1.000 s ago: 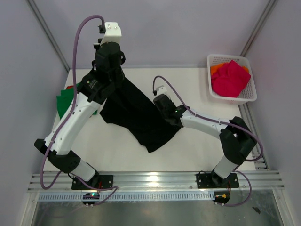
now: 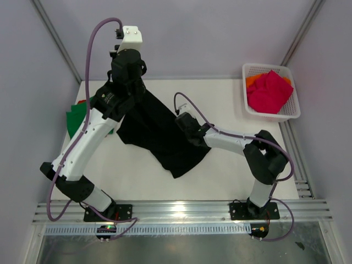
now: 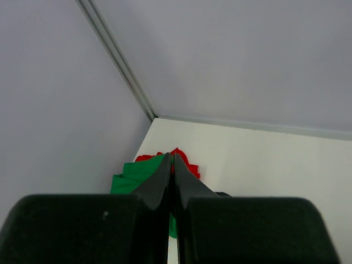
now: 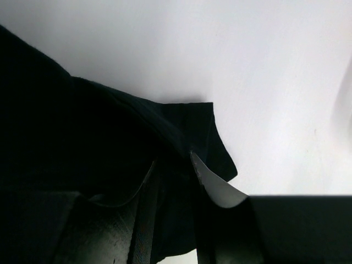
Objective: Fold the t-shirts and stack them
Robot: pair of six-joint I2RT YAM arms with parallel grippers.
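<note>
A black T-shirt [image 2: 165, 148] lies spread diagonally across the middle of the table, its corner and a fold visible in the right wrist view [image 4: 110, 132]. My right gripper is low over it, fingers part open with black cloth beneath and between them; whether it grips any is unclear. My left gripper is raised high above the back left, shut, with nothing visible held. Green folded cloth [image 2: 75, 118] and red cloth [image 3: 187, 160] lie at the left edge, partly hidden by the left arm.
A white basket [image 2: 250, 107] holding pink and orange cloths [image 2: 269, 91] stands at the back right. White table [image 2: 236, 170] is bare at the front and back centre. Walls border the table on the left, right and back.
My right arm has shifted slightly left and toward the front over the black T-shirt, its elbow drawing in. The left arm has not moved.
</note>
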